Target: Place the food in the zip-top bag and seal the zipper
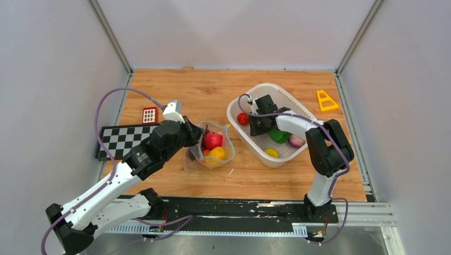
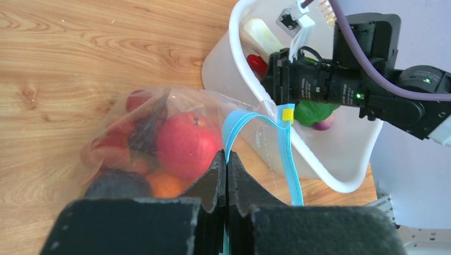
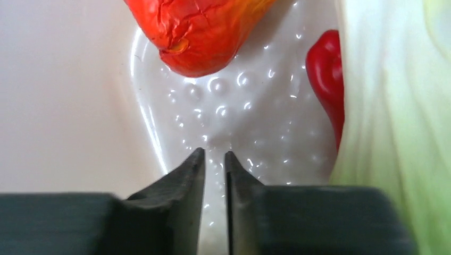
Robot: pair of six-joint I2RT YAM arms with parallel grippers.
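The clear zip top bag (image 1: 223, 159) holds red, orange, yellow and dark produce. My left gripper is shut at its blue zipper edge (image 2: 290, 164), the edge running between its fingertips. The white bin (image 1: 250, 154) holds a red tomato-like item (image 1: 242, 118), green pepper (image 1: 279, 137), red onion (image 1: 296, 141) and yellow item (image 1: 271, 152). My right gripper is inside the bin, fingertips slightly apart with only bin floor between, beside a pale leafy stalk (image 3: 388, 106), a small red pepper (image 3: 324, 69) and a wrinkled red-orange item (image 3: 197, 42).
A checkered board (image 1: 117, 138) and a small red-framed object (image 1: 150, 115) lie left of the bag. A yellow triangle (image 1: 328, 103) lies right of the bin. The table's back is clear.
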